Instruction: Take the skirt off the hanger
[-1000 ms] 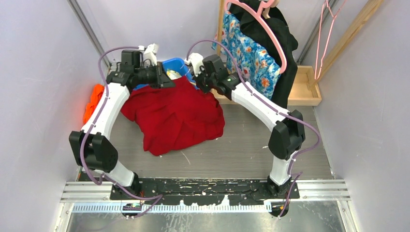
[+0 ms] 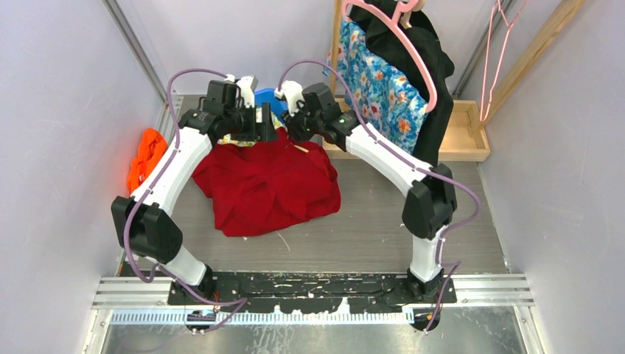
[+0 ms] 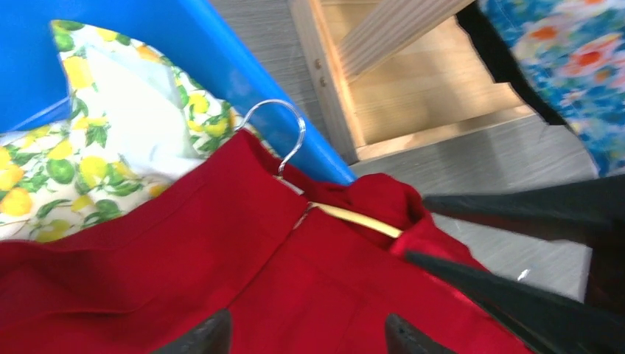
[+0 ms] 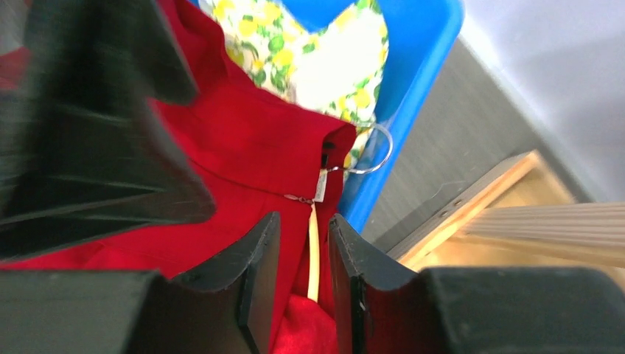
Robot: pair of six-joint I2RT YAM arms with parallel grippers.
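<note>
A red skirt (image 2: pixel 265 192) lies bunched on the floor, its waist at the blue bin (image 3: pixel 250 66). A hanger's metal hook (image 3: pixel 298 125) and pale bar (image 4: pixel 312 251) show at the waist. My left gripper (image 2: pixel 259 125) is over the waist, part open, with no cloth seen between its fingers. My right gripper (image 2: pixel 293 122) hangs beside it, above the hanger; in the right wrist view its fingers (image 4: pixel 368 310) stand over the red cloth, part open.
A wooden crate stands at the back right under a rack with pink hangers and floral cloth (image 2: pixel 394 110). Lemon-print cloth (image 3: pixel 96 162) lies in the bin. Orange cloth (image 2: pixel 147 155) lies left.
My left gripper has moved right since a second ago, and the skirt's upper part has settled lower. My right gripper came left.
</note>
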